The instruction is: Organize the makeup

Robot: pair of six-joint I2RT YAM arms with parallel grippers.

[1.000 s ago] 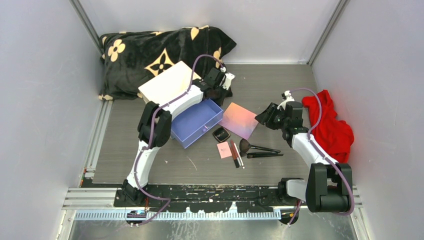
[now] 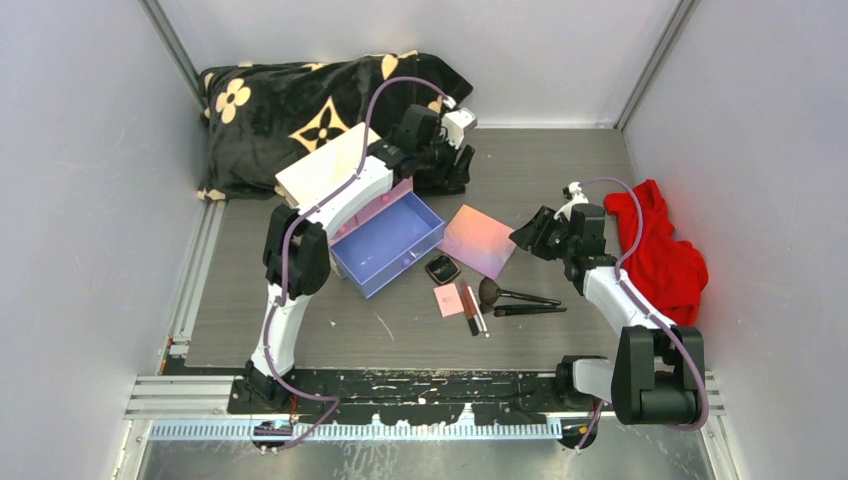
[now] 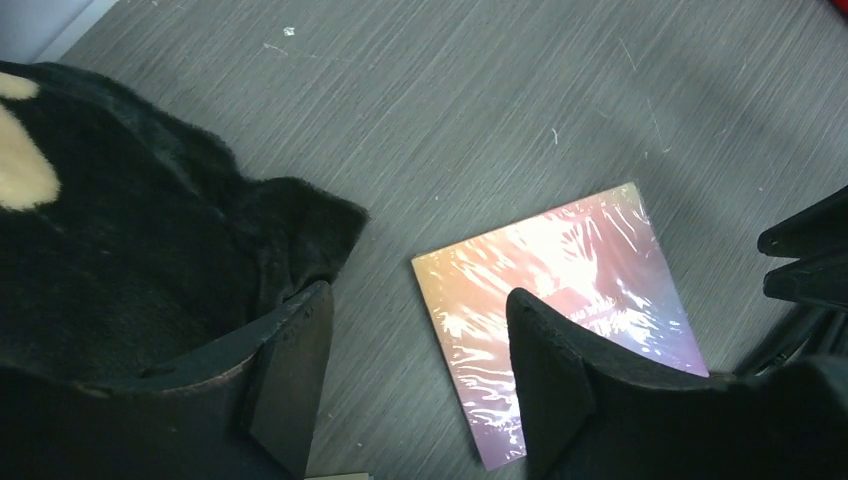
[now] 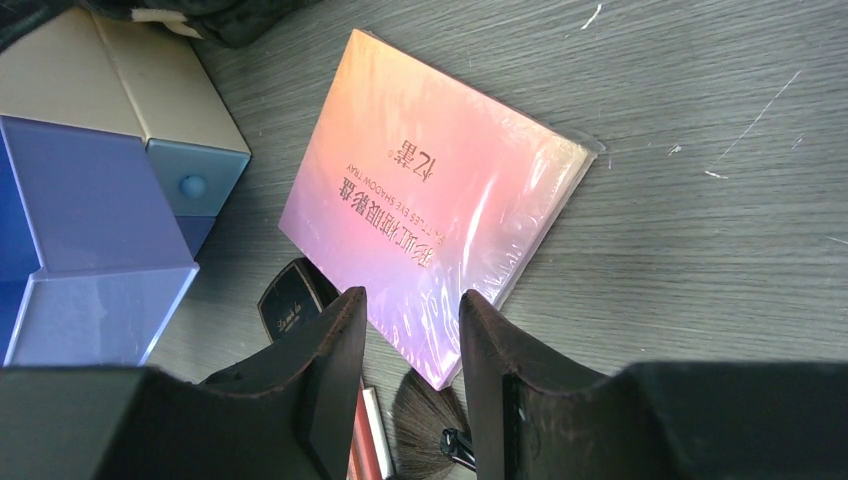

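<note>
A pastel orange-to-purple eyeshadow palette in clear film lies flat on the table, right of an open blue drawer that is empty inside. The drawer sticks out of a cream makeup box. Over the box's back right corner, near the pillow, my left gripper stands open with nothing between its fingers. My right gripper hovers just right of the palette, its fingers apart and empty. Below the palette lie a black compact, a pink square, slim tubes and several dark brushes.
A dark patterned pillow rests behind the box. At the right wall a red cloth is heaped beside my right arm. Bare table shows at the back right and along the front.
My left gripper has moved up and back, away from the drawer's far right corner, uncovering more of the box's pink front. The drawer has shifted very slightly left. The right arm looks unmoved.
</note>
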